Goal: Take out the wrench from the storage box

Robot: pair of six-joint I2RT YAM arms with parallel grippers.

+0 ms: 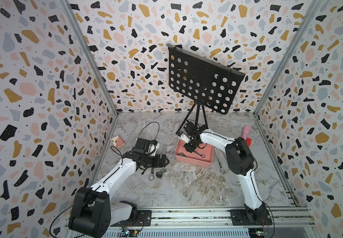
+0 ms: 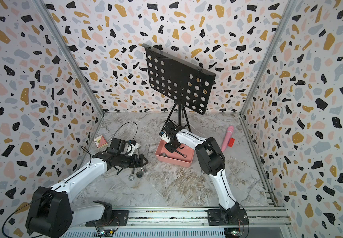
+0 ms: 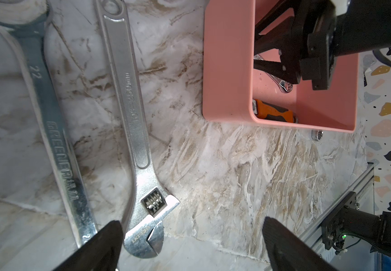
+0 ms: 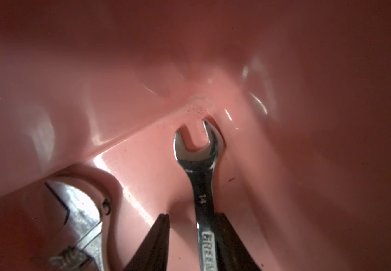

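Note:
The pink storage box [image 1: 193, 161] stands in the middle of the table. Inside it, a combination wrench [image 4: 201, 187] marked 14 lies on the floor with its open end near a corner. My right gripper reaches down into the box, open, with one finger on either side of the wrench's shaft; the right finger [image 4: 226, 239] appears close against it. An adjustable wrench [image 4: 84, 216] lies to the left in the box. My left gripper is open and empty, left of the box over the marble table, where another adjustable wrench [image 3: 134, 135] and a large combination wrench [image 3: 53, 122] lie.
An orange-handled tool [image 3: 274, 111] lies in the box along one wall. Behind the box stands a black perforated stand [image 1: 203, 79]. A pink cylinder [image 2: 227, 138] and a red block [image 2: 231, 142] lie far right. The table in front of the box is clear.

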